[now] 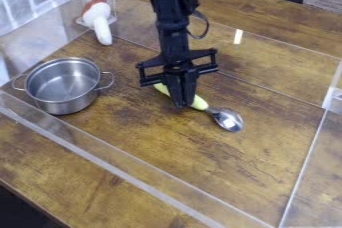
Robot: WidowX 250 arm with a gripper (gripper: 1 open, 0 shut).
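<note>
My black gripper (174, 77) hangs over the middle of the wooden table, its fingers down at a spoon with a pale yellow-green handle (198, 102) and a silver bowl end (227, 120) pointing toward the lower right. The handle's middle is hidden behind the gripper. Whether the fingers are closed on the handle is unclear from this view.
A steel pot (63, 88) with side handles sits at the left. A white object (96, 19), partly pinkish, lies at the upper left. The table (160, 177) is bare in front and to the right.
</note>
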